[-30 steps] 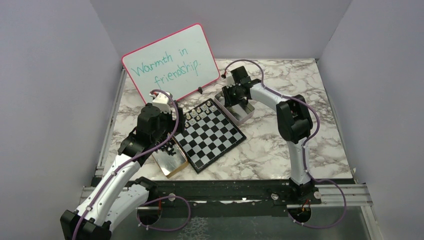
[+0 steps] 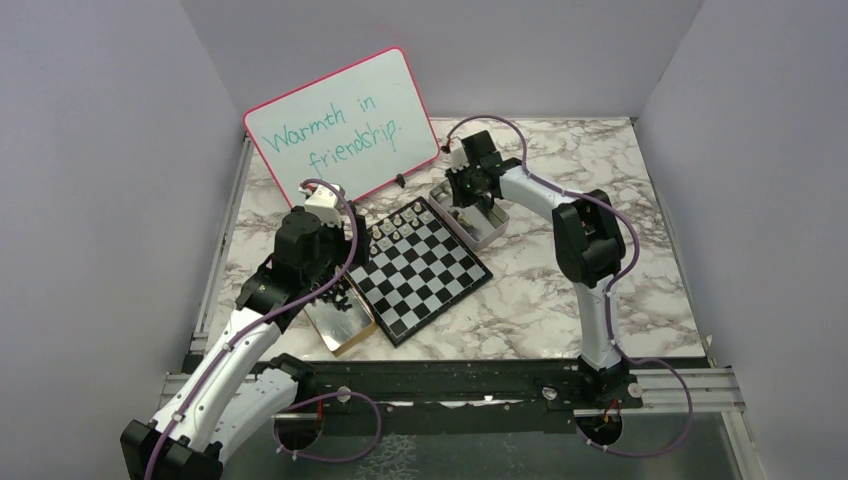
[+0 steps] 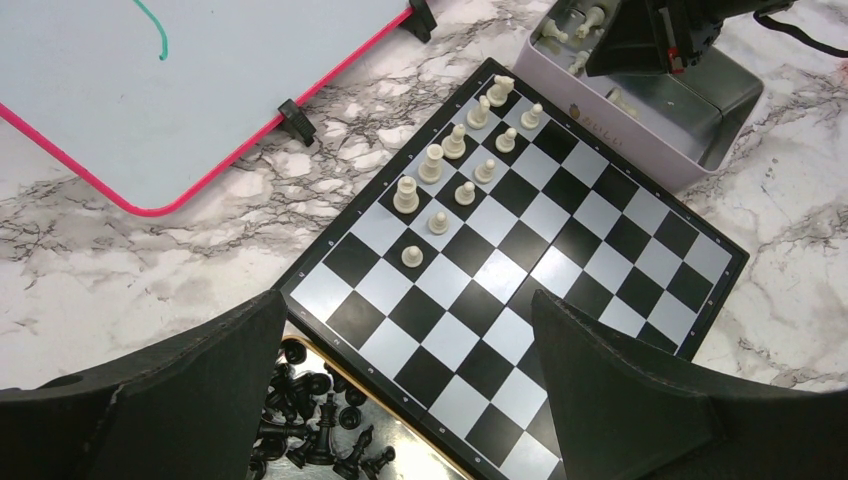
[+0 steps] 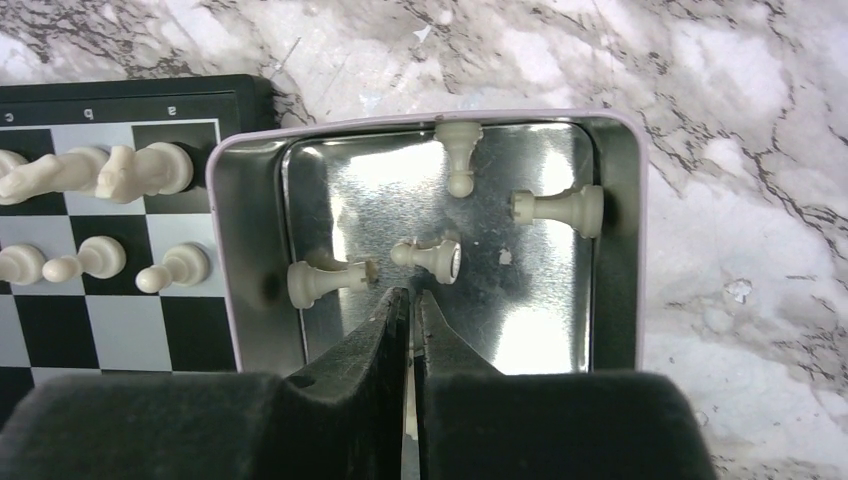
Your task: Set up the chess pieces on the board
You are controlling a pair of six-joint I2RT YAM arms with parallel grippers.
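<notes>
The chessboard (image 2: 420,280) carries several white pieces standing along its far-left side, among them rooks (image 3: 405,195) and pawns (image 3: 464,194). A lilac tin (image 4: 638,300) beside it holds loose white pieces lying on their sides: a rook (image 4: 560,208), a small pawn (image 4: 430,258) and others. My right gripper is low over this tin, its fingers together; whatever is between them is mostly hidden. My left gripper hangs open over the board and the tin of black pieces, with nothing between its fingers.
The black pieces (image 3: 320,440) lie in a metal tin at the board's near left. A whiteboard (image 2: 340,110) with handwriting stands behind the board. The marble table (image 2: 610,160) is clear to the right, around the right arm.
The right gripper has shifted very slightly over the lilac tin. The left arm and the board look unchanged.
</notes>
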